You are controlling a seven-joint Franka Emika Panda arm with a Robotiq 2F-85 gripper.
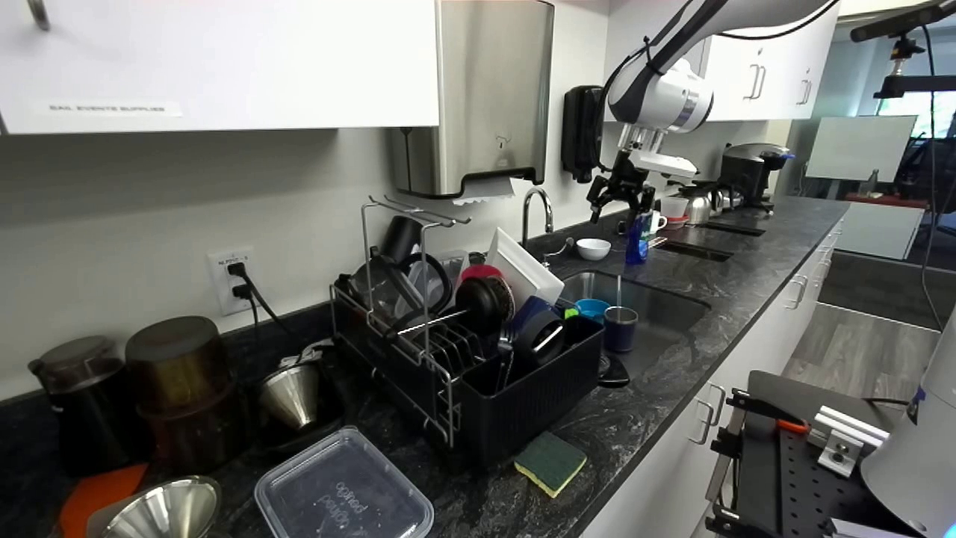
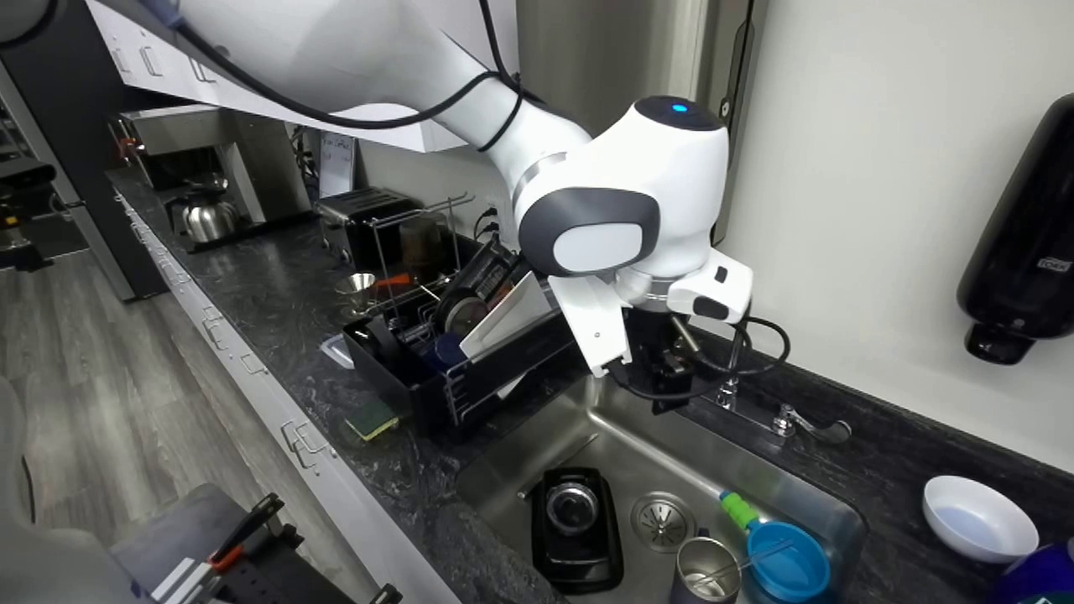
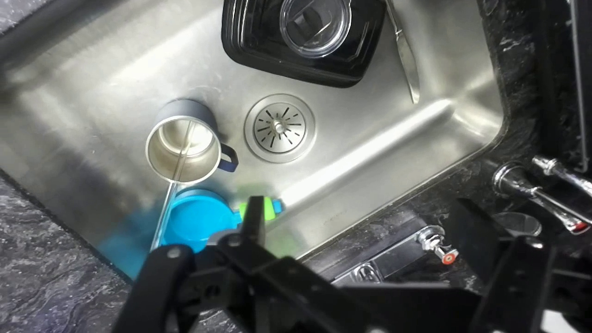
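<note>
My gripper stands open above the back edge of the sink (image 3: 355,161), nothing between its widely parted fingers. In exterior view 1 the gripper (image 1: 618,214) hangs in the air in front of a blue soap bottle (image 1: 637,240). Inside the sink are a dark blue mug (image 3: 186,145) with a thin utensil leaning in it, a blue cup (image 3: 197,219) with a green band on its handle, a black tray (image 3: 302,64) bearing a clear round container (image 3: 316,25), and a knife (image 3: 408,61). One finger partly overlaps the green band in the wrist view.
A full dish rack (image 1: 538,403) borders the sink, with a sponge (image 1: 550,463) before it. Behind the sink stand the faucet (image 1: 538,202) and tap handle (image 2: 805,424). A white bowl (image 2: 978,518) sits on the counter beyond. Open counter (image 1: 762,269) lies farther along.
</note>
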